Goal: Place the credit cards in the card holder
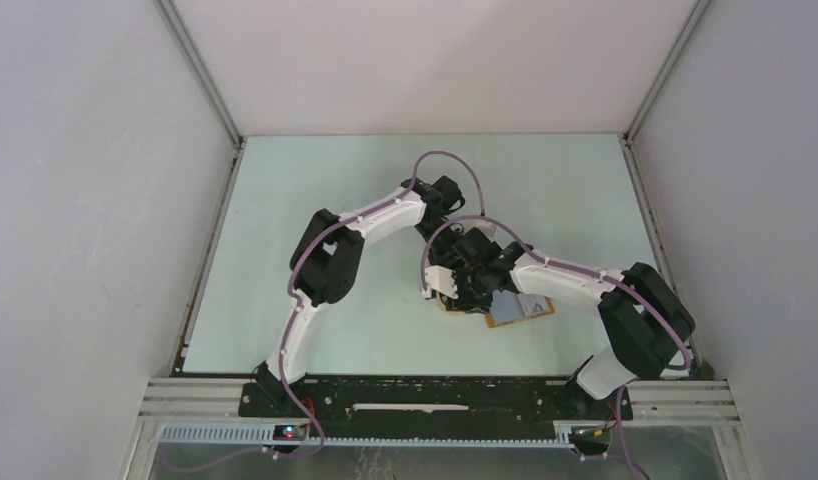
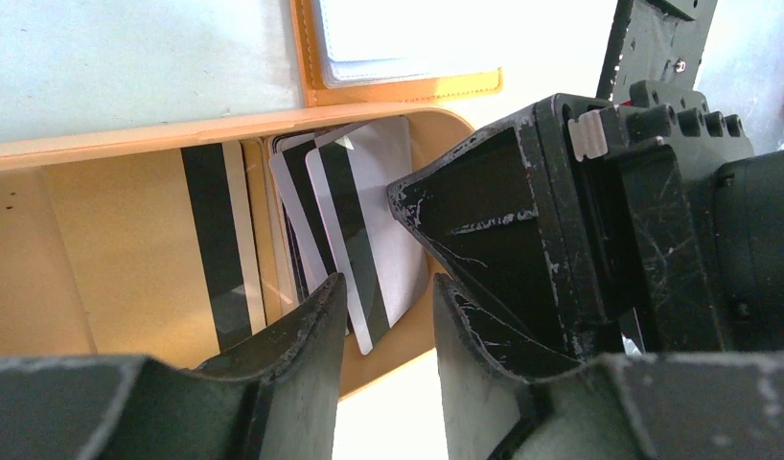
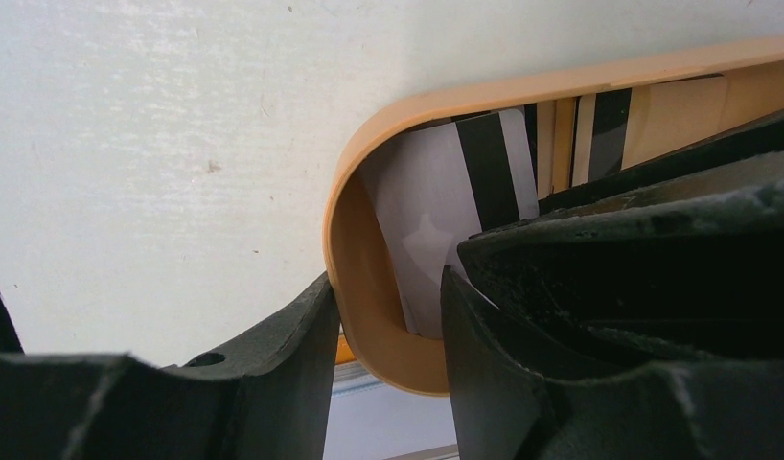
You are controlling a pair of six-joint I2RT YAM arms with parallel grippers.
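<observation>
A tan leather card holder sits under both grippers, hidden in the top view. In the left wrist view, white cards with black stripes lean together in its end compartment; another striped card lies in the middle one. My left gripper is part open over the holder's near edge, the end of a white striped card between its fingers. My right gripper is part open at the holder's rounded end, its fingers straddling the rim beside the cards. In the left wrist view the right gripper's body covers the holder's corner.
An orange-edged pad with white and blue-grey items lies just to the near right of the holder, under the right arm. The rest of the table is clear, especially at the back and left.
</observation>
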